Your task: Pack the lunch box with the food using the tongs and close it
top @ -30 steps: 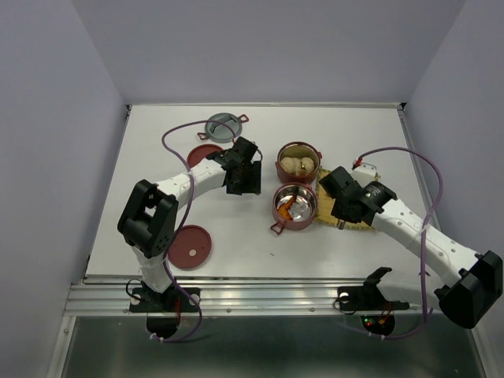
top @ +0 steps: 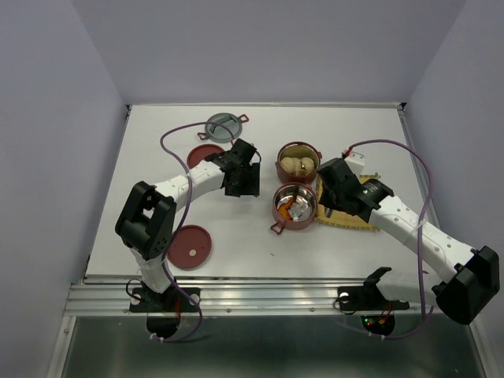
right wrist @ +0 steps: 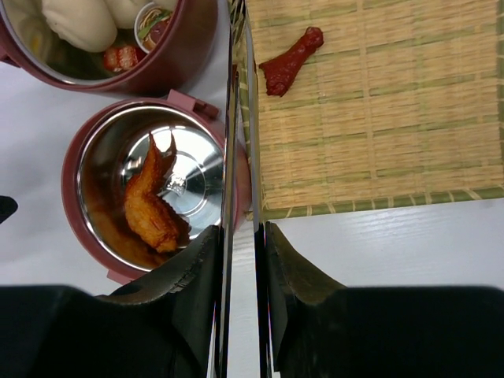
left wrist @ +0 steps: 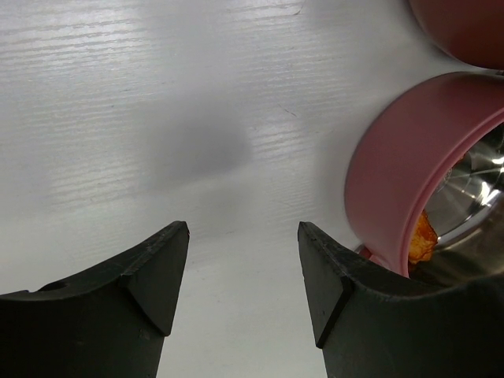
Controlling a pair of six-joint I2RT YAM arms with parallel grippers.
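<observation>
A lunch-box pot (top: pixel 298 224) holding fried chicken (right wrist: pixel 150 213) stands at the centre, below a second pot (right wrist: pixel 169 55) with buns. My right gripper is over the edge between the lower pot and the bamboo mat (right wrist: pixel 378 134), shut on metal tongs (right wrist: pixel 253 110), which point away from it. A red drumstick (right wrist: pixel 287 67) lies on the mat. My left gripper hangs open left of the lower pot, nothing between its fingers.
Red round lids (top: pixel 201 244) lie at the front left and behind the left arm; a grey lid (top: pixel 224 118) lies at the back. Table space (top: pixel 142 134) is clear at the far left.
My right gripper has moved left and a little toward the back, closer to the pots. The left arm has barely moved.
</observation>
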